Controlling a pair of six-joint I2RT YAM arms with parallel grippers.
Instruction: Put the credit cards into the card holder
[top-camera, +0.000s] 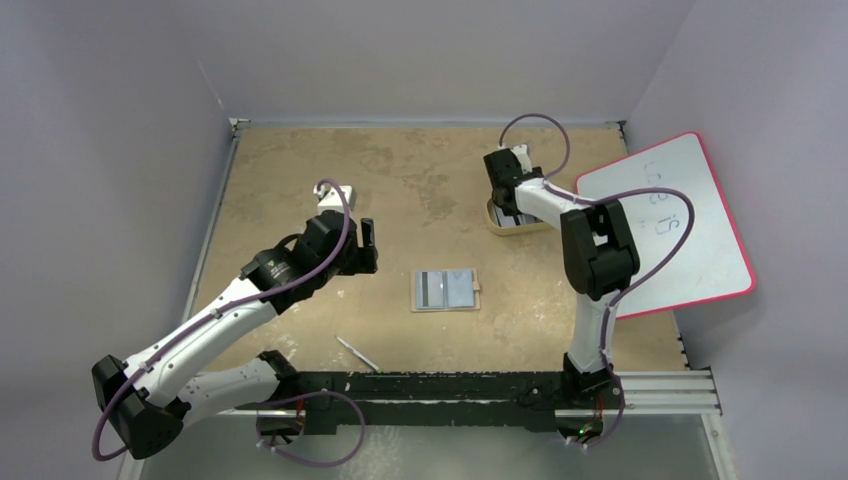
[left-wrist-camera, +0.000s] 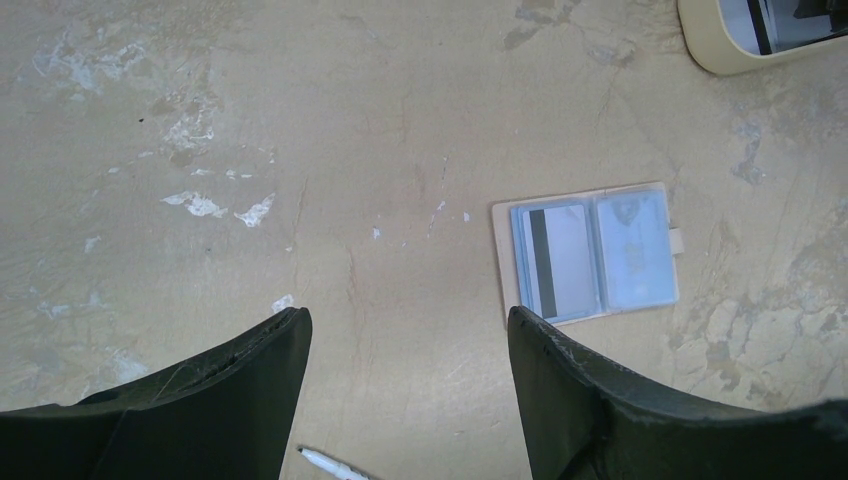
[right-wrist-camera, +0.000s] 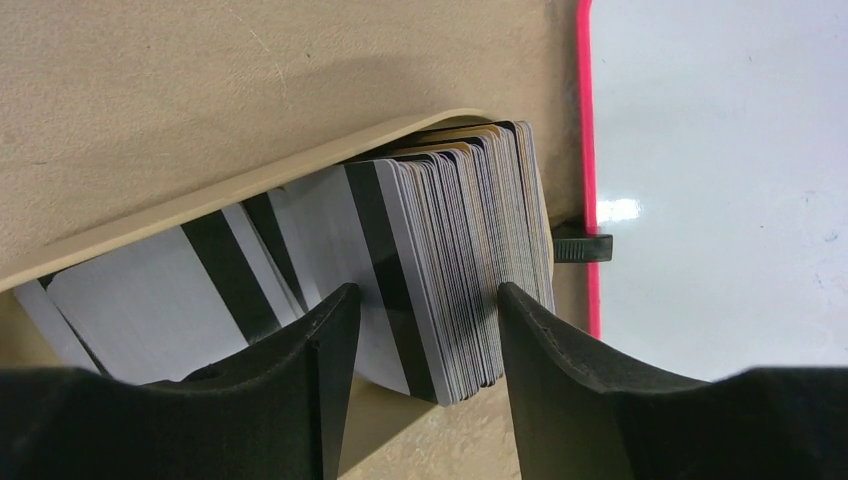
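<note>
An open card holder (top-camera: 459, 289) (left-wrist-camera: 635, 250) lies mid-front on the table, a striped card in its left side. At back right a beige box (top-camera: 508, 229) (left-wrist-camera: 717, 45) (right-wrist-camera: 200, 200) holds many credit cards (right-wrist-camera: 470, 230), a thick bundle standing on edge at one end, others flatter. My right gripper is down in the box, open, its fingertips either side of the bundle's front cards. My left gripper (top-camera: 368, 245) stands open and empty above the table, left of the holder.
A whiteboard (top-camera: 660, 250) with a red rim (right-wrist-camera: 588, 120) lies right of the box, close against it. A pen (top-camera: 356, 353) (left-wrist-camera: 330, 463) lies at the front. The back left of the table is clear.
</note>
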